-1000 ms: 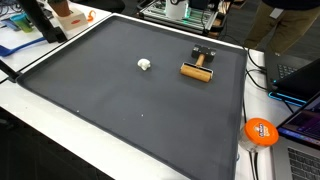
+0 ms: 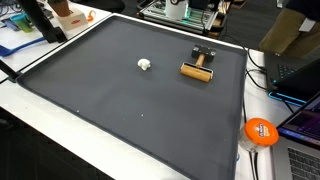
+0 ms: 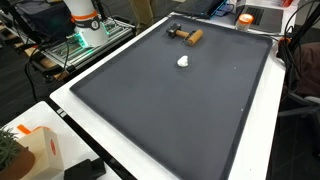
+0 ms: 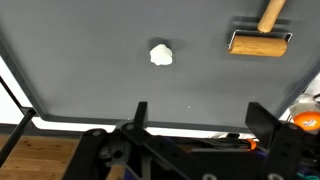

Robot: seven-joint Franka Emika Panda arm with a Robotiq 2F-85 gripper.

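A small white lump (image 2: 144,64) lies alone on the dark grey board, and in the wrist view the white lump (image 4: 161,54) is ahead of my gripper and left of its middle. The roller tool (image 2: 197,72), a light-brown cylinder with a wooden handle and a black end, rests near the board's right side. Its cylinder (image 4: 258,46) shows at the upper right of the wrist view. My gripper hangs above the board with its two dark fingers wide apart. Nothing shows between them. Neither object is touched by it.
The grey board (image 3: 150,100) has a dark grey raised rim and is mostly bare. An orange-lidded tub (image 2: 261,132) stands off its right edge, near a laptop (image 2: 298,160) and cables. A potted plant (image 3: 12,150) is beyond the board at the lower left of exterior view 2.
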